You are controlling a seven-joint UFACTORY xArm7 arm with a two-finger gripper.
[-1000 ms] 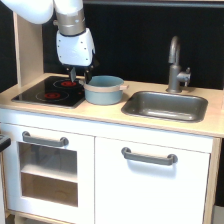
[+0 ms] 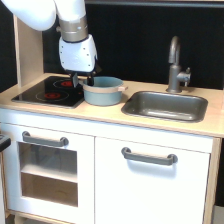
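A grey-blue pot (image 2: 103, 94) with a small handle at its right stands on the wooden counter (image 2: 140, 119), just right of the black stove top (image 2: 50, 92) with its red-ringed burners. My gripper (image 2: 84, 81) points down from the white arm at the pot's left rim, over the right edge of the stove. Its dark fingers are small and spread apart, one outside the pot's left rim and one inside it.
A dark sink (image 2: 168, 105) with a tall faucet (image 2: 176, 65) lies to the right. White cabinet doors with grey handles are below. Bare counter separates pot and sink; a wooden side panel (image 2: 29, 45) borders the stove's left.
My gripper has come down slightly and a little to the right, closer to the pot's left rim. The pot stays at nearly the same spot.
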